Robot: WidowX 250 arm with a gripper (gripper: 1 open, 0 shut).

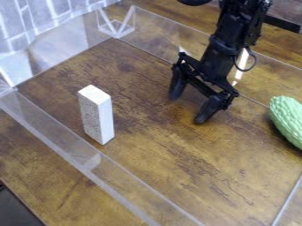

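My black gripper [199, 95] reaches down from the top right to low over the wooden tabletop, right of centre, its two fingers apart. Whether anything small sits between them is hard to make out. A white block [97, 115] stands upright at the left. A pale green, textured object [285, 119] lies at the right edge, partly out of view. Something pale [241, 55] is partly hidden behind the arm.
Clear plastic walls [71, 159] border the wooden surface [154, 177] on the left and around the back. The middle and front of the surface are clear.
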